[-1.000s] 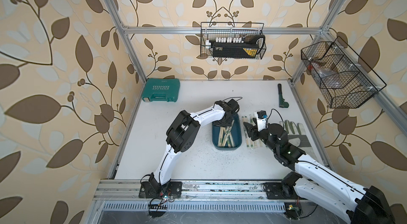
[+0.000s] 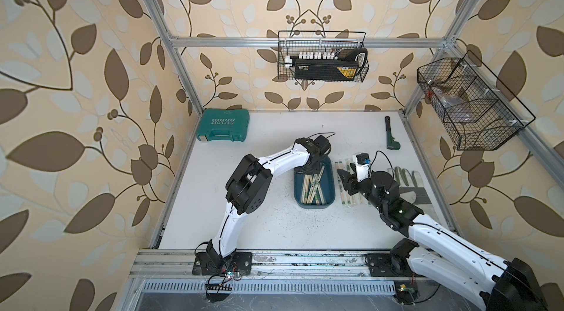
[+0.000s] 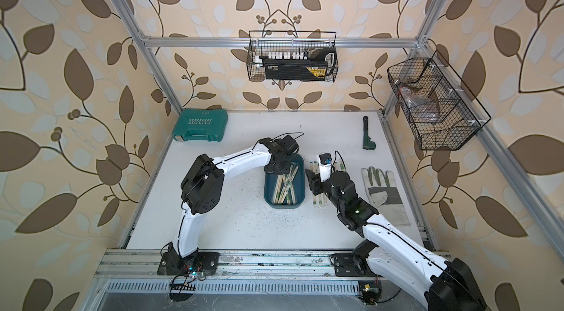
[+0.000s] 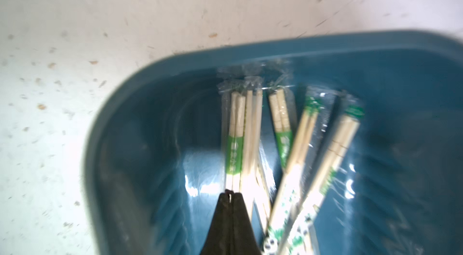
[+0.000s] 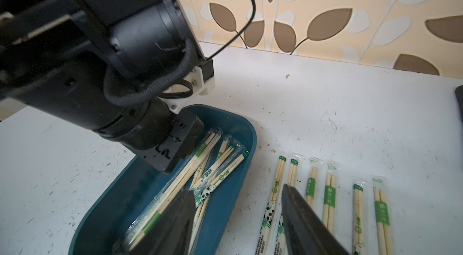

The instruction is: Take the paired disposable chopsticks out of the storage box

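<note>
The blue storage box (image 2: 329, 193) holds several wrapped pairs of disposable chopsticks (image 4: 294, 173), some with green bands, some with panda prints. My left gripper is down over the box, shut, its tips at the lower end of a green-banded pair (image 4: 234, 153); nothing shows clearly between them. Right of the box, several pairs (image 5: 330, 197) lie in a row on the table. My right gripper hangs beside the box near that row, fingers apart with nothing between them.
A green case (image 2: 223, 124) is at the back left, a green-handled tool (image 2: 392, 140) at the back right, gloves (image 3: 384, 196) on the right. Wire baskets (image 2: 323, 70) hang above. The table's left and front are mostly clear.
My left arm has shifted slightly, its elbow a little leftward and the wrist slightly up or back. The right arm looks unmoved.
</note>
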